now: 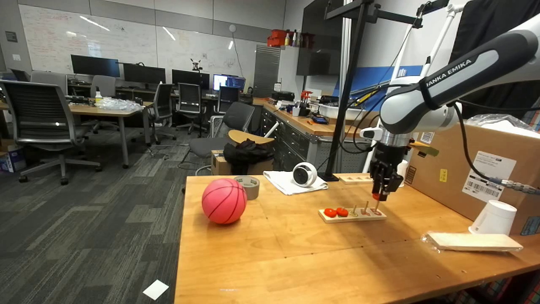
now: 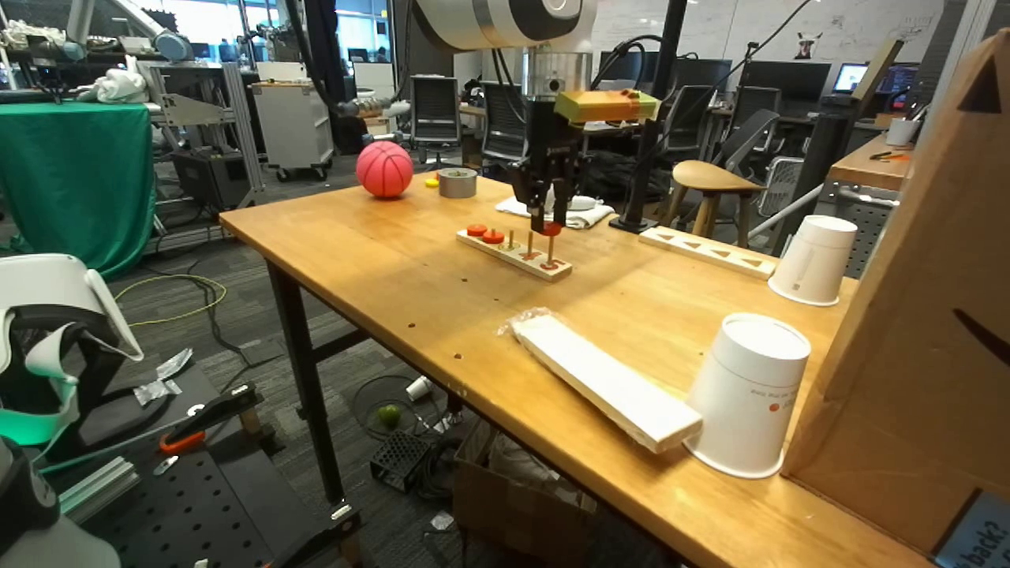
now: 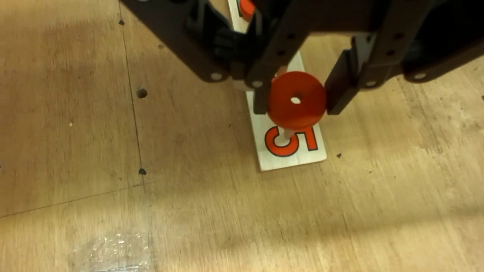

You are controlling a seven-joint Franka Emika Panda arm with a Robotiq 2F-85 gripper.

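Between the fingers of my gripper is a red disc [image 3: 293, 111] with a small hole in its middle; the fingers are shut on its sides. In the wrist view the disc hangs over the end of a pale wooden peg board [image 3: 292, 159], close to the peg [image 3: 286, 134] by the red number 5. Whether the hole lines up with that peg I cannot tell. Two red pieces [image 2: 492, 237] sit at the board's other end, while its remaining pegs [image 2: 530, 243] stand bare.
A pink ball [image 1: 224, 201] and a tape roll [image 1: 249, 187] lie at the left. White cups [image 2: 750, 393], a wrapped wooden board [image 2: 606, 380] and a cardboard box [image 1: 455, 169] occupy the right side. Front table space is clear.
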